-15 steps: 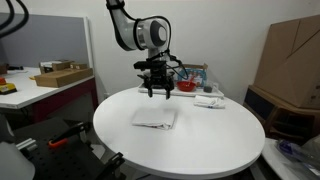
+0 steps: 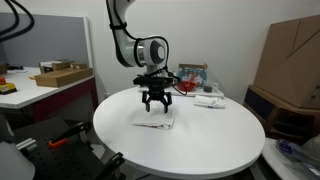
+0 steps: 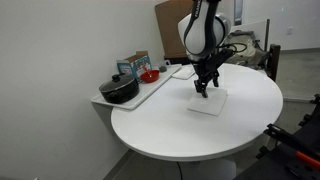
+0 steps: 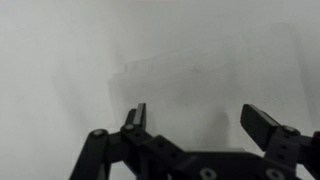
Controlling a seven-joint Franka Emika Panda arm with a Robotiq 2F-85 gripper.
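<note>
A white cloth (image 2: 153,119) lies flat on the white round table (image 2: 215,139). My gripper (image 2: 157,107) is open just above the cloth, pointing down. From the second exterior view, its fingertips hang over the far part of the cloth (image 3: 207,104). In the wrist view the cloth (image 4: 205,85) fills much of the space beyond and between the wide-apart fingers, and a faint shadow falls on it. Nothing is between the fingers. Whether the fingertips touch the cloth I cannot tell.
A black lidded pot (image 3: 120,89), a red bowl (image 3: 150,76) and boxes stand on a white tray at the table's back. Another folded white cloth (image 2: 208,101) lies near the far edge. The table's front and right are clear.
The open gripper has come down towards the cloth, moving slightly left in the first exterior view. The cloth appears to lie as before.
</note>
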